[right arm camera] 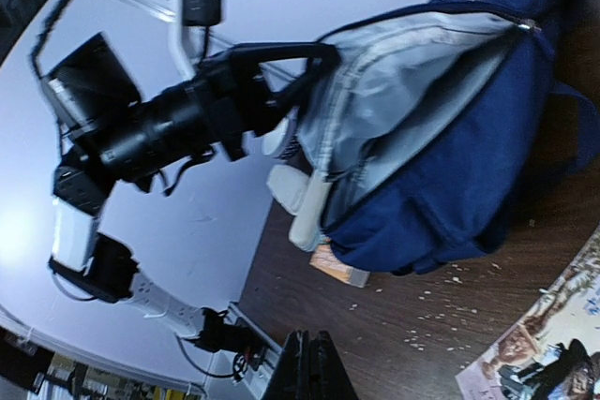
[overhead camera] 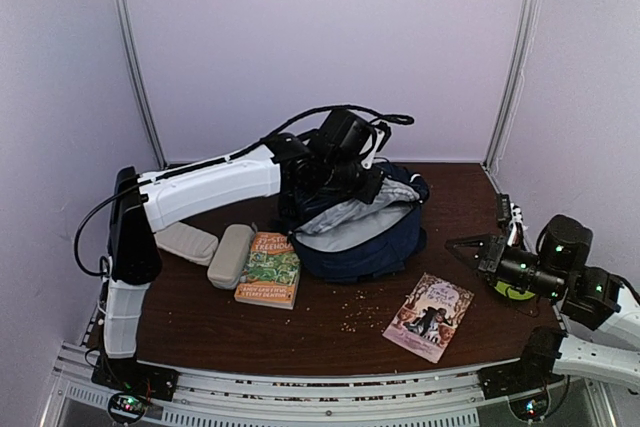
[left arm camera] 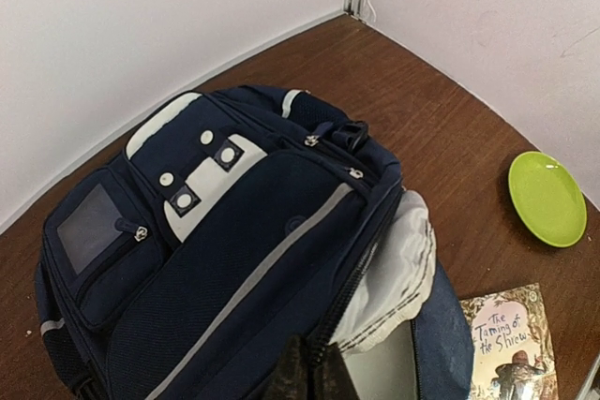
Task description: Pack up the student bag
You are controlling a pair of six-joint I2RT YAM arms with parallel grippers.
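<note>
The navy backpack (overhead camera: 350, 252) (left arm camera: 216, 259) (right arm camera: 441, 213) has its front compartment gaping, grey lining showing. My left gripper is shut at the upper edge of that opening, near the zipper; whether fabric is between its fingers is unclear. My right gripper is shut, with nothing visible in it, right of the bag. The pink book, The Taming of the Shrew (overhead camera: 428, 317) (left arm camera: 511, 344), lies flat right of the bag. An orange-green book (overhead camera: 267, 277) and two light cases (overhead camera: 232, 255) (overhead camera: 187, 241) lie left of the bag.
A green plate (left arm camera: 547, 197) lies at the right, partly hidden by the right arm in the top view. Scattered bits lie on the front middle of the table (overhead camera: 320, 337). White walls bound the sides and back.
</note>
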